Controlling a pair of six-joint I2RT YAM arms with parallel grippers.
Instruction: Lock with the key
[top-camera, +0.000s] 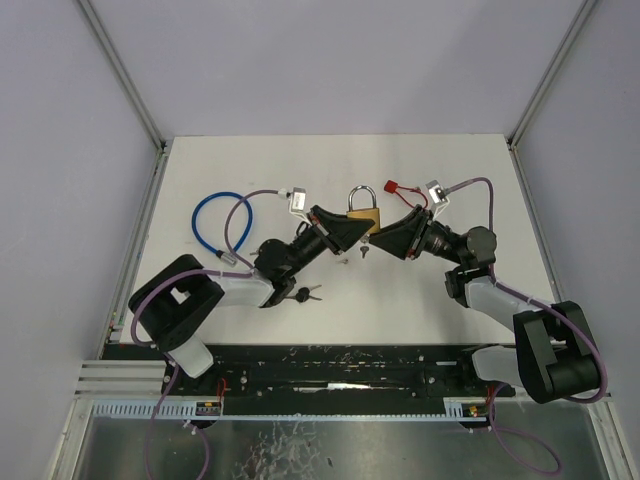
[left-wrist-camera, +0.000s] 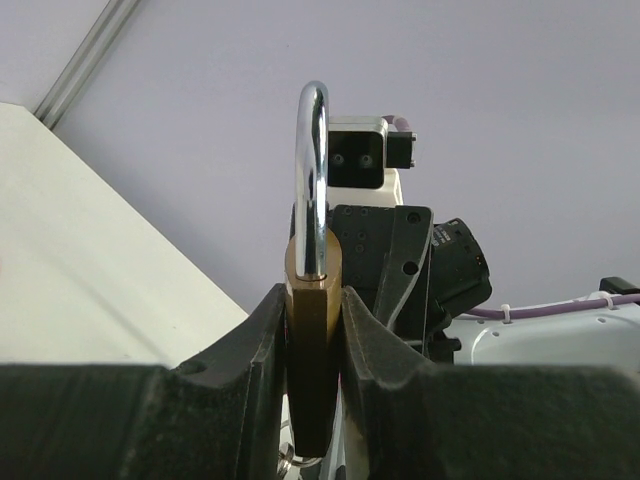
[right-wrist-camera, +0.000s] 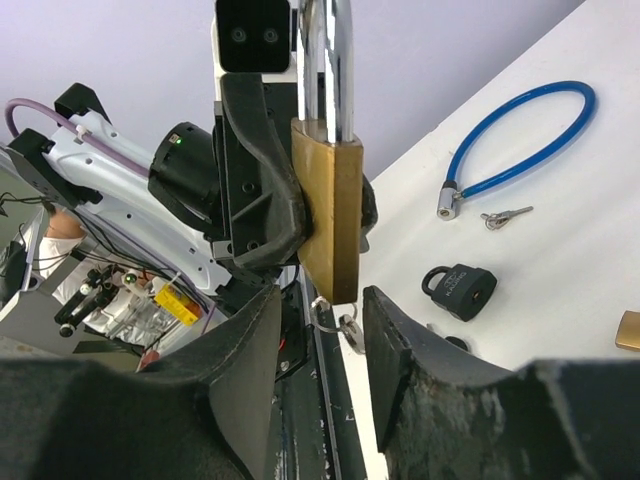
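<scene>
My left gripper (top-camera: 355, 225) holds a brass padlock (top-camera: 363, 217) upright, its steel shackle on top; in the left wrist view the padlock (left-wrist-camera: 312, 350) sits between dark fingers, and in the right wrist view its body (right-wrist-camera: 335, 220) faces me. My right gripper is just below the padlock's bottom, its fingertips near a small key (right-wrist-camera: 350, 332) hanging there. I cannot tell whether those fingers touch the key.
On the white table lie a blue cable lock (right-wrist-camera: 515, 105), a black padlock (right-wrist-camera: 460, 290), loose keys (right-wrist-camera: 505, 217) and brass pieces (right-wrist-camera: 610, 410). A red tagged item (top-camera: 392, 187) lies at the back right.
</scene>
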